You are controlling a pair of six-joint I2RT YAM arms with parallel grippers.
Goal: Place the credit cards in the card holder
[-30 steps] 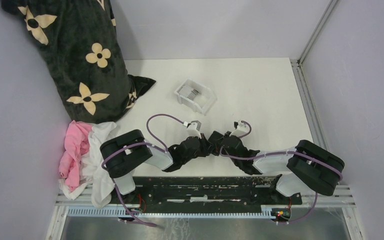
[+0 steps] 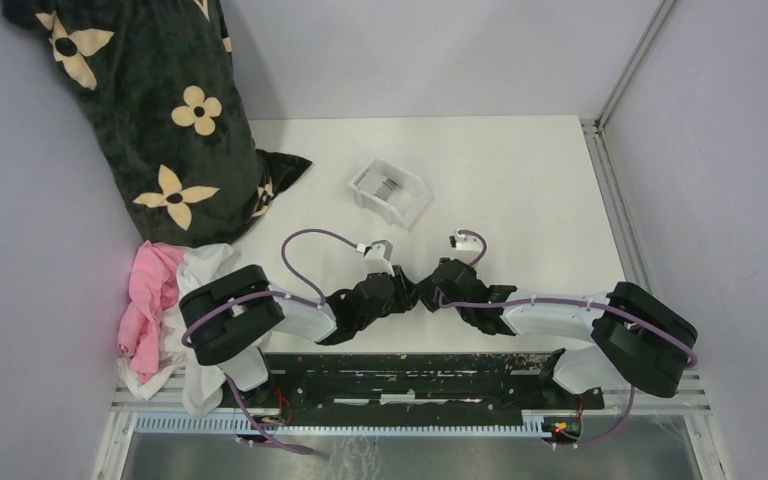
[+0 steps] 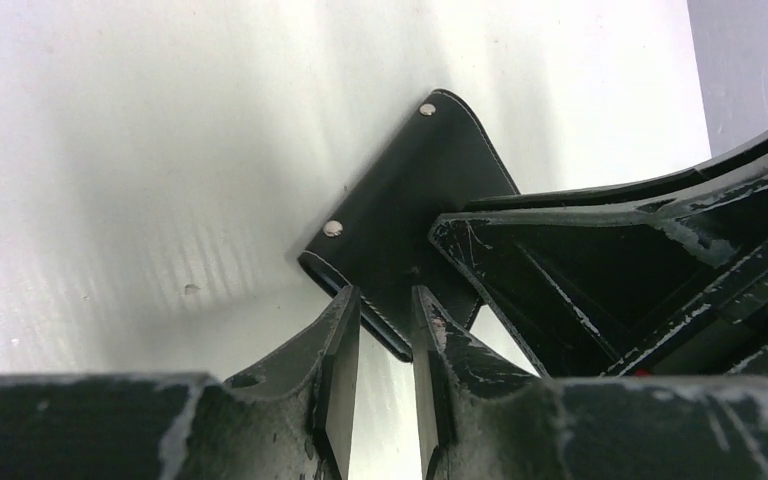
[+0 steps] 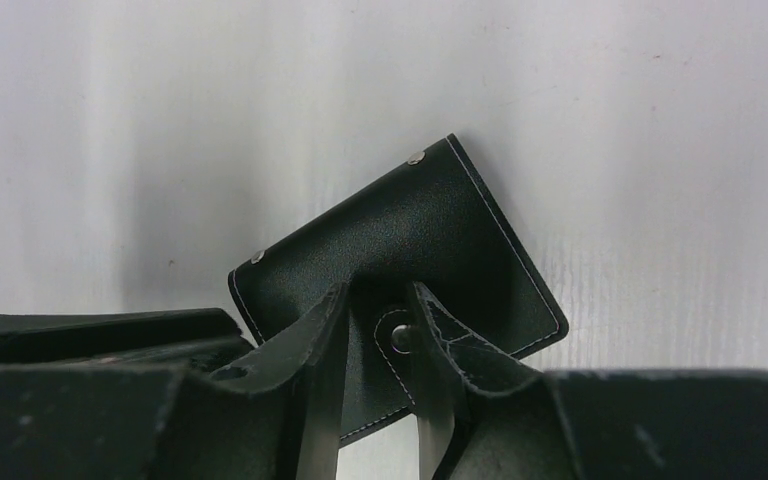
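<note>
A black leather card holder (image 4: 415,220), with its snap tab (image 4: 390,335) facing up, lies closed on the white table in the right wrist view. My right gripper is over it, partly open, with holder and tab showing in the gap. In the left wrist view, the same card holder (image 3: 415,190) is partly covered by the right gripper's dark fingers (image 3: 580,270). My left gripper stands partly open by the holder's near corner, its gap empty. Greyish flat pieces, perhaps the cards (image 2: 385,188) rest in the white box (image 2: 400,213).
The box stands beyond both grippers, toward the table's back. A dark flowered cloth (image 2: 150,130) and pink and white cloths (image 2: 150,300) line the left side. The table's right half (image 2: 520,190) is bare at the back. Both grippers almost touch each other.
My left gripper has shifted slightly left. The right gripper has moved a little left and toward the back, covering more of the holder from above. The box has stayed put.
</note>
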